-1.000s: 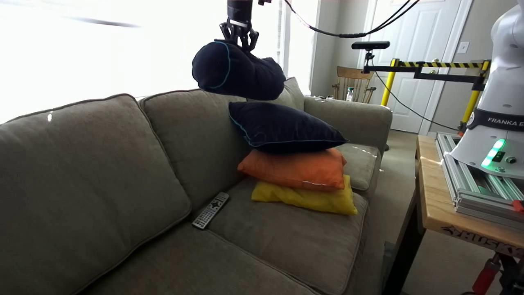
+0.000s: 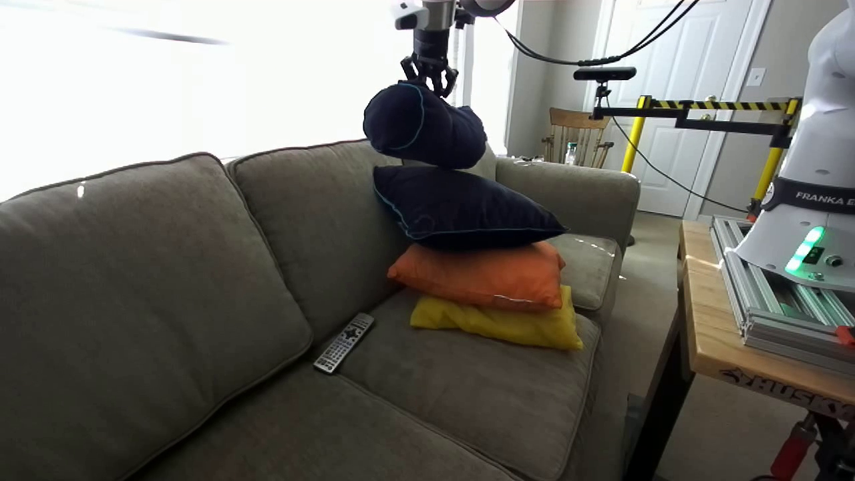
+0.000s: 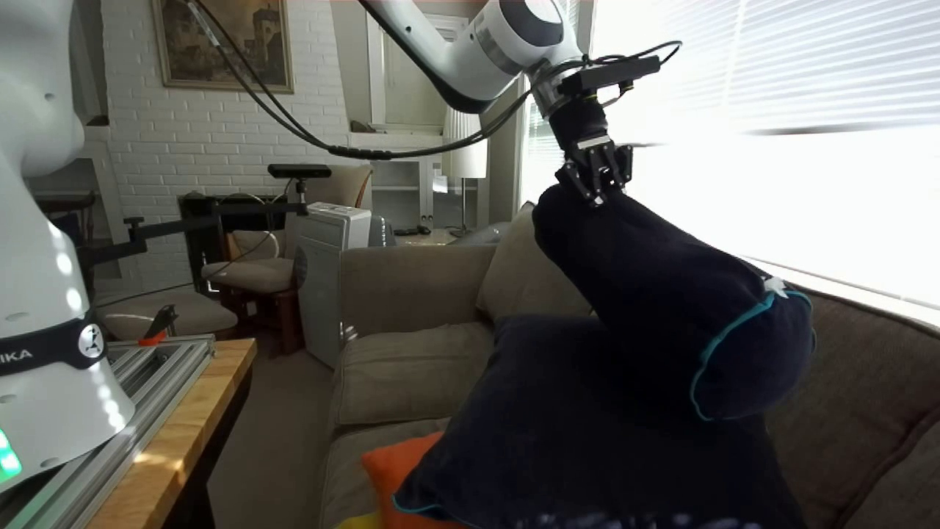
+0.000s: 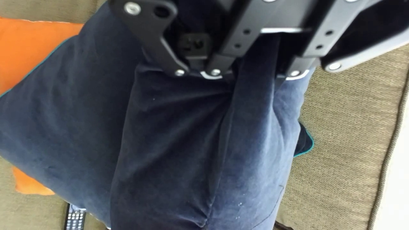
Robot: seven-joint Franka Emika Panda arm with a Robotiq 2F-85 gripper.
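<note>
Pinched in my gripper is a dark navy pillow, rolled or folded, with teal piping at its end. In exterior view 1 the held pillow hangs just above the pile, and I cannot tell whether it touches. Directly under it lies a second navy pillow, flat and also teal-edged. Below that comes an orange pillow, and at the bottom a yellow pillow rests on the sofa seat. A fold of navy cloth shows between my fingers in the wrist view.
A remote control lies on the sofa, left of the pile. The backrest rises close behind it. A wooden table bearing the arm's base stands across a floor gap. The near seat is clear.
My gripper and the navy pillow in it have moved right and slightly down in exterior view 1, over the pile. The stacked pillows and the remote have not moved.
</note>
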